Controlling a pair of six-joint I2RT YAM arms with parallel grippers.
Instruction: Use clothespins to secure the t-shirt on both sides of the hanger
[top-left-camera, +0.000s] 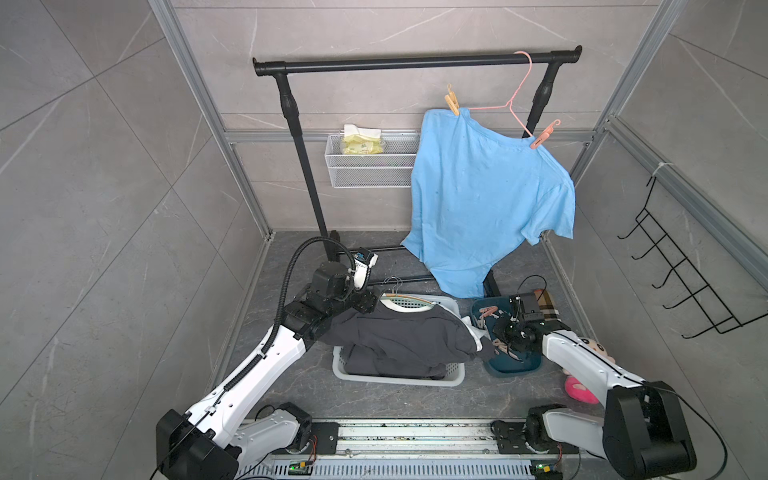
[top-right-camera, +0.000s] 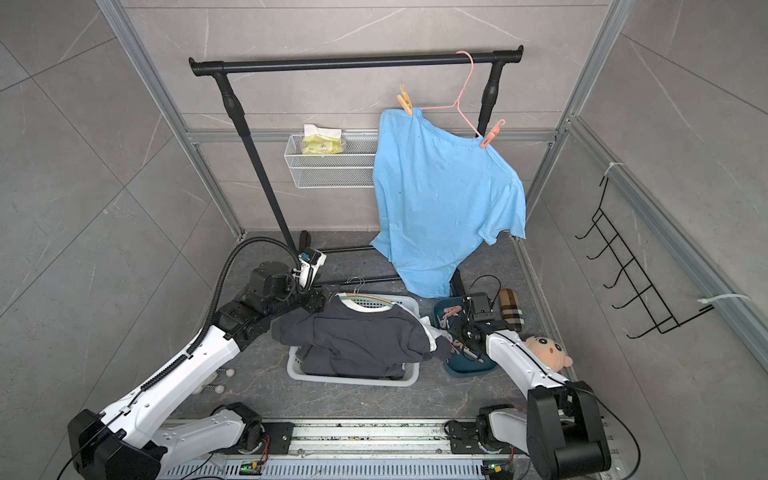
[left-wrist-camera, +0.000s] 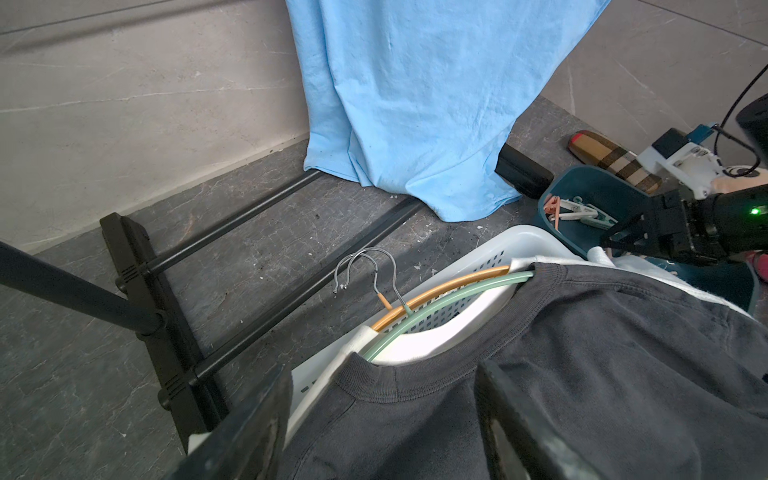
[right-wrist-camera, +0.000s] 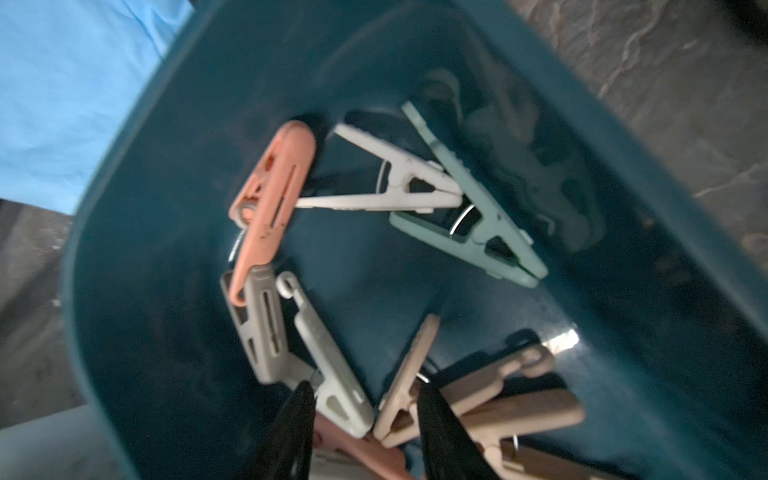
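Observation:
A light-blue t-shirt hangs from a pink hanger on the rack, with a yellow clothespin at its left and a pink clothespin at its right. My left gripper stands open over dark clothing in a laundry basket, nothing between its fingers. My right gripper reaches into a teal bin of clothespins, including pink, white, green and beige ones; its fingers are apart, just above the lower pins.
Black rack, wall basket, black hook grid on the right wall. A plush toy sits right of the bin. Hanger hooks stick up from the laundry basket.

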